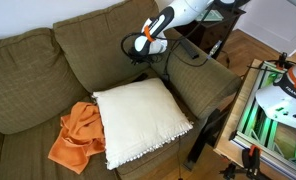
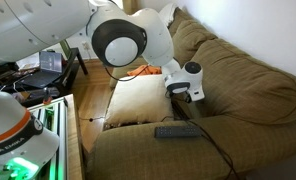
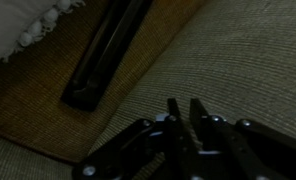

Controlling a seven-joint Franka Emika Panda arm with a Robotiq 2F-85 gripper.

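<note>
My gripper shows at the bottom of the wrist view, its two dark fingertips close together over grey-brown sofa cloth. It is too dark to make out anything between them. In the first exterior view the gripper point(image 1: 140, 58) is low by the sofa's back corner, behind the white pillow point(image 1: 140, 118). A long black object point(image 3: 103, 55), like a remote, lies on the brown seat in the wrist view, apart from the fingertips and close to the fringed pillow point(image 3: 23, 25). On the near sofa arm lies a dark remote-like object point(image 2: 178, 131).
An orange cloth point(image 1: 78, 137) lies on the seat left of the pillow. Padded back cushions point(image 1: 106, 45) rise behind the gripper, with the sofa arm point(image 1: 202, 82) to its right. A wooden table point(image 1: 231, 145) carries equipment at the right front.
</note>
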